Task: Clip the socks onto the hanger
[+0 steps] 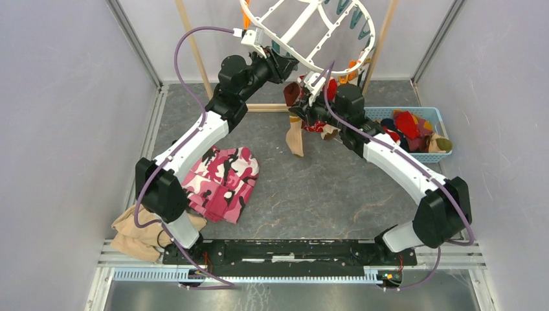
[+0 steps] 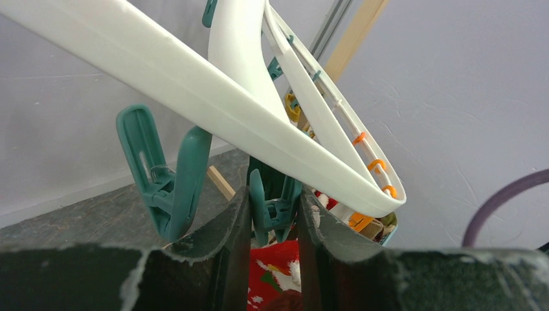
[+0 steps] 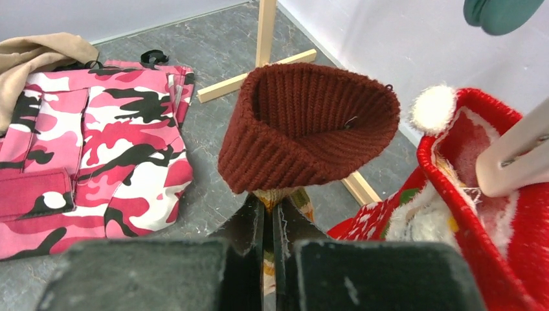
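Note:
The white hanger (image 1: 311, 65) hangs at the top of the top view, with teal and orange clips along it. At its near rim my left gripper is shut on a teal clip (image 2: 277, 214); whether the clip's mouth is spread is hard to tell. My right gripper is shut on a sock with a brown ribbed cuff (image 3: 311, 129), just below that cuff. The cuff gapes upward and the tan foot (image 1: 295, 137) dangles below. Red patterned socks (image 3: 505, 214) hang close beside it. Another teal clip (image 2: 165, 175) hangs free, left of my left gripper.
A blue basket (image 1: 430, 157) of socks stands at the right. Pink camouflage cloth (image 1: 223, 178) and beige cloth (image 1: 139, 236) lie on the left floor. Wooden poles (image 1: 194, 48) rise behind. The middle floor is clear.

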